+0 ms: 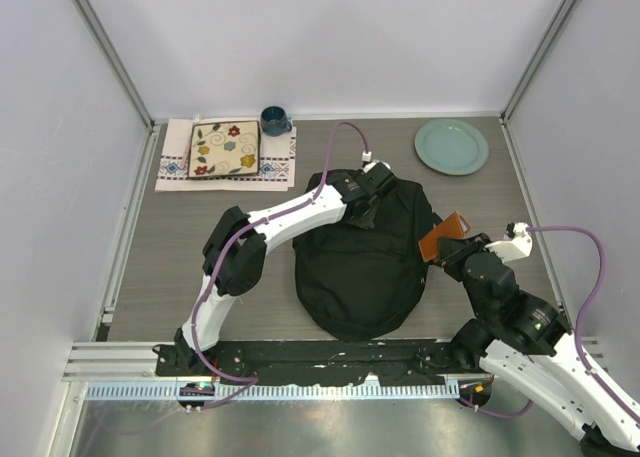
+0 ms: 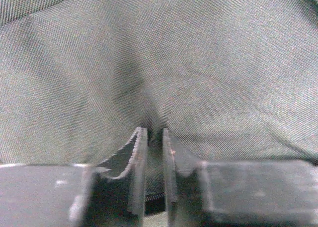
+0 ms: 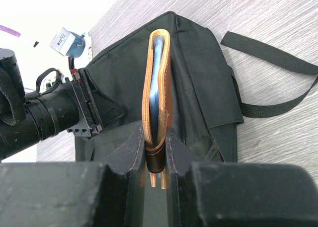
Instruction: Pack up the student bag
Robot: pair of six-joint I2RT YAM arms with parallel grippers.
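A black bag (image 1: 355, 282) lies in the middle of the table. My left gripper (image 1: 365, 217) is down on its upper part; in the left wrist view its fingertips (image 2: 140, 137) press close to the fabric, a narrow gap between them, and whether they grip cloth is unclear. My right gripper is shut on an orange-brown case (image 3: 149, 93) with something blue inside, held upright over the bag's right side. The bag's strap (image 3: 268, 55) lies out on the table.
A flowered square item (image 1: 225, 147) on a patterned cloth (image 1: 175, 177) and a blue mug (image 1: 275, 120) stand at the back left, a teal plate (image 1: 451, 146) at the back right. The table is clear left of the bag.
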